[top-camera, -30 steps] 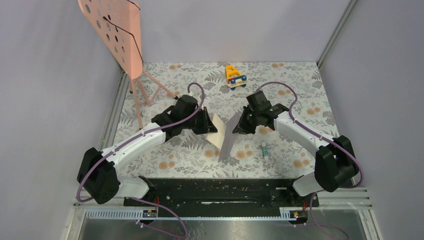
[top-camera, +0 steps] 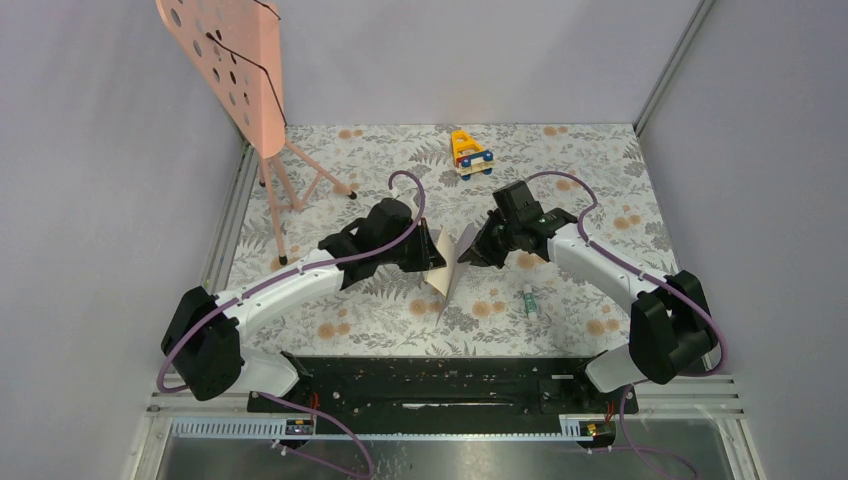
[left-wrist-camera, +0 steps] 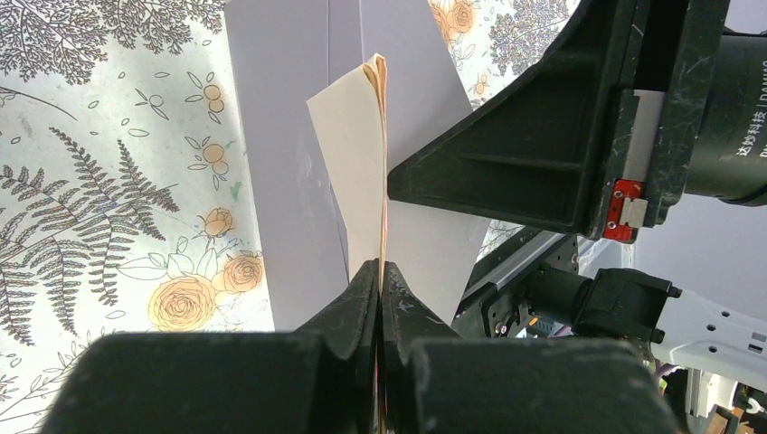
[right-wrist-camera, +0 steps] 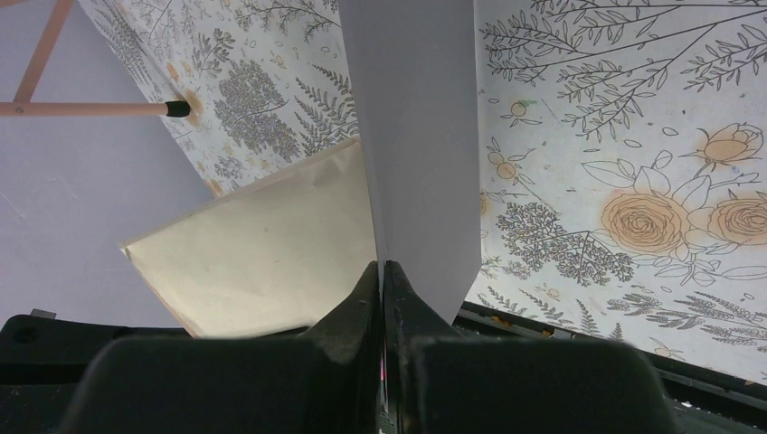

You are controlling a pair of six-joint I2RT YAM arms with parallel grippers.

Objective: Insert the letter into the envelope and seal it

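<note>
Pinched in my left gripper is the cream folded letter [left-wrist-camera: 351, 154], its layered edge rising from the fingertips in the left wrist view. My right gripper is shut on the grey-lilac envelope [right-wrist-camera: 421, 136], which stands up tall from its fingers. Both papers are held upright near the middle of the table. The letter [right-wrist-camera: 271, 240] lies close against the envelope's left side in the right wrist view. From the left wrist, the letter overlaps the envelope [left-wrist-camera: 280, 154]; whether any edge is inside its opening, I cannot tell.
A small green-and-white tube [top-camera: 530, 302] lies on the patterned table right of the papers. The yellow toy [top-camera: 466, 147] sits at the back. A pink stand [top-camera: 270, 190] occupies the back left. Bare table surrounds the grippers.
My left gripper has moved right with the letter, bringing it up close to the envelope. The right arm has shifted only slightly; the envelope now appears narrower from above.
</note>
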